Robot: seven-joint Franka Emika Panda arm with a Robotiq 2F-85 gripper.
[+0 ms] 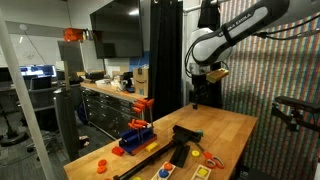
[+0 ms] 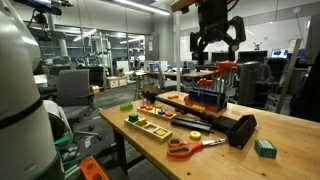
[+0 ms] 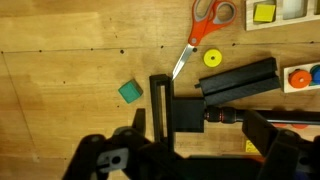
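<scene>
High over the wooden table (image 1: pixel 228 122) hangs my gripper, open, with nothing between its fingers. In the wrist view, a small green block (image 3: pixel 131 91) lies left of a black bracket-shaped piece (image 3: pixel 187 115). Orange-handled scissors (image 3: pixel 207 27) lie above these, blades pointing down-left. A yellow disc (image 3: pixel 212 58) sits beside them, over a black ridged block (image 3: pixel 240 82). A black rod-like tool (image 3: pixel 226 115) extends rightward from the bracket. My gripper touches none of these; its fingers cover part of the lower wrist view.
A wooden tray (image 2: pixel 150 126) with coloured pieces stands at the table's near side. A blue rack holding red-handled tools (image 1: pixel 138 135) rises at the far left of the table. The table's right part is mostly clear.
</scene>
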